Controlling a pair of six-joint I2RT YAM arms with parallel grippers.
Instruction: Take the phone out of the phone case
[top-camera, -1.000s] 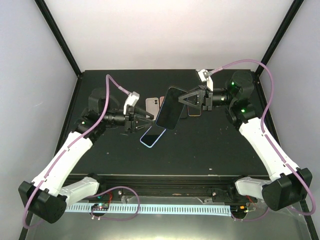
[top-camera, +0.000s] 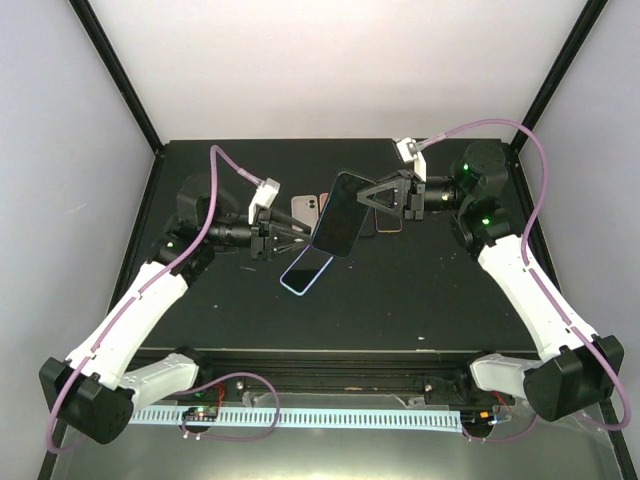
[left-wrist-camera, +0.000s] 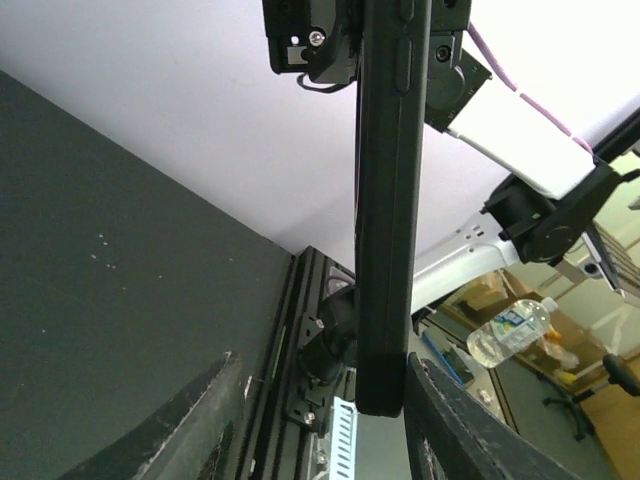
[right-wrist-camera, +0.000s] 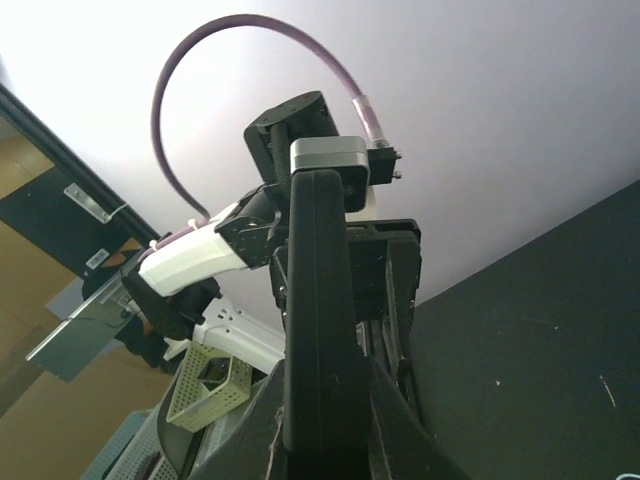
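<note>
The dark phone in its black case (top-camera: 340, 214) is held tilted above the table, screen toward the top camera. My right gripper (top-camera: 364, 194) is shut on its right edge. In the right wrist view the black case (right-wrist-camera: 322, 320) stands edge-on between the fingers. My left gripper (top-camera: 306, 240) is at the lower left corner, fingers parted. In the left wrist view the case edge (left-wrist-camera: 388, 220) lies close against the right finger (left-wrist-camera: 440, 420), with a wide gap to the left finger (left-wrist-camera: 205, 415). Whether that finger touches the case, I cannot tell.
A phone with a light blue rim (top-camera: 305, 271) lies on the black table (top-camera: 420, 300) below the held phone. Farther back lie a pale phone (top-camera: 304, 210) and an orange-rimmed one (top-camera: 388, 222). The table's front quarter is clear.
My left gripper has shifted very slightly at the phone's lower left corner. The right arm and the held phone have stayed in place.
</note>
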